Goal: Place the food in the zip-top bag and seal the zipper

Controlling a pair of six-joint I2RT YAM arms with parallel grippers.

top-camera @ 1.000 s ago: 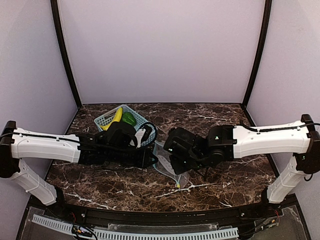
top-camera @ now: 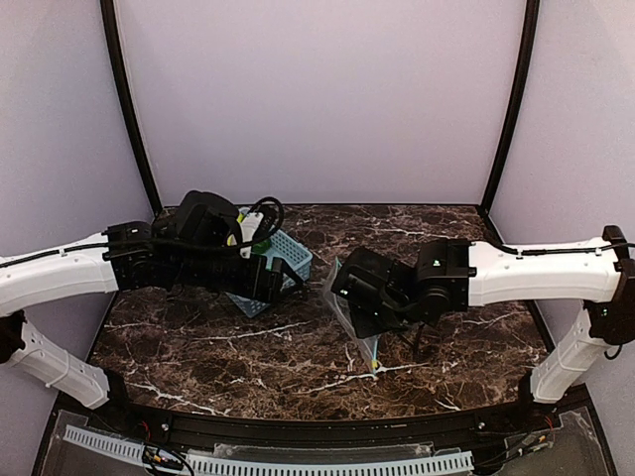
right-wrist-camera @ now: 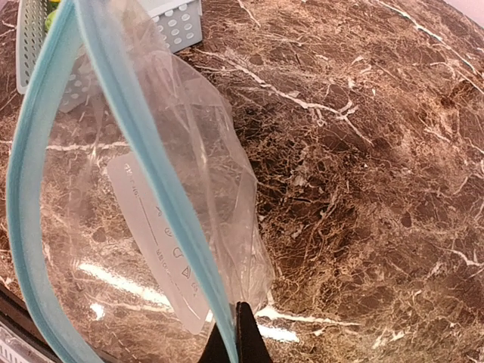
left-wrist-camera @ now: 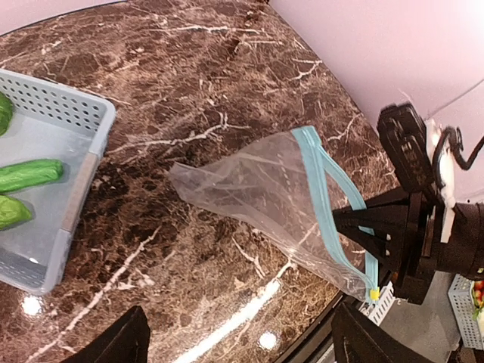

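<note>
The clear zip top bag [left-wrist-camera: 249, 181] has a light blue zipper strip [right-wrist-camera: 136, 113] with a yellow slider [left-wrist-camera: 373, 293] at one end. Its mouth gapes and no food shows inside. My right gripper is shut on one side of the blue strip, holding the bag. My left gripper [top-camera: 285, 281] stands open and empty, to the left of the bag in the top view and apart from it. Green food pieces [left-wrist-camera: 30, 175] lie in the pale blue basket [left-wrist-camera: 89, 162]; the left arm covers much of that basket in the top view.
Bare dark marble tabletop [top-camera: 397, 220] stretches behind the arms and along the front. The basket stands at the back left, close by the left gripper. A white slotted rail [top-camera: 327, 466] runs in front of the table.
My left gripper has moved away from the bag's edge, back and up toward the basket, and now hangs over bare tabletop beside it. The bag has swung narrower in the top view; the right arm is almost still.
</note>
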